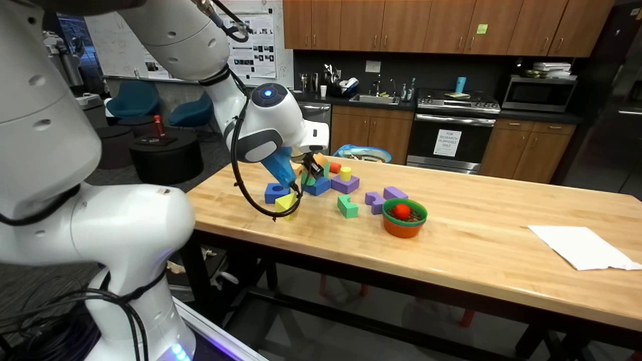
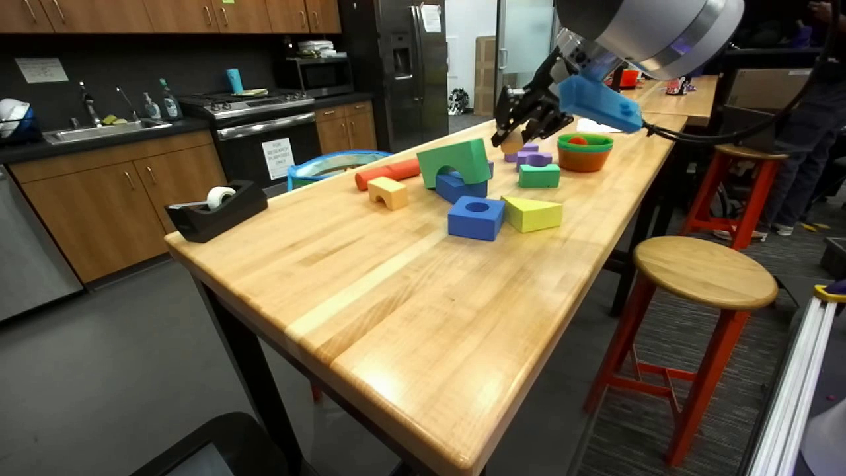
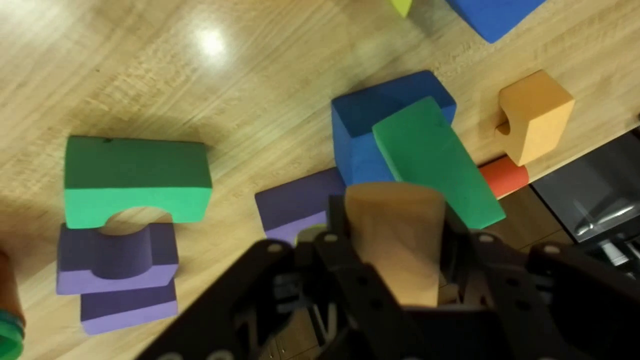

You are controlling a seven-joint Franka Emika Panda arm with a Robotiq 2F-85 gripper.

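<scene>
My gripper is shut on an orange block (image 3: 393, 252), which sits between its two dark fingers. In exterior view 2 the gripper (image 2: 515, 123) and the held block (image 2: 513, 144) hang above the table. A green arch (image 3: 438, 162) leans across a blue block (image 3: 390, 129); in the wrist view the held block covers part of both. Beside them a purple block (image 1: 344, 184) carries a yellow cylinder (image 1: 345, 174), mostly hidden by my gripper in the wrist view. An orange arch (image 2: 388, 193) stands on the table next to a red cylinder (image 2: 386, 173).
A blue block with a hole (image 2: 476, 218) and a yellow wedge (image 2: 533, 213) lie nearer the front. Smaller green (image 1: 347, 207) and purple (image 1: 374, 202) arches sit near stacked bowls (image 1: 404, 227) holding a red ball. The table's right side is mostly bare except for white paper (image 1: 584, 246).
</scene>
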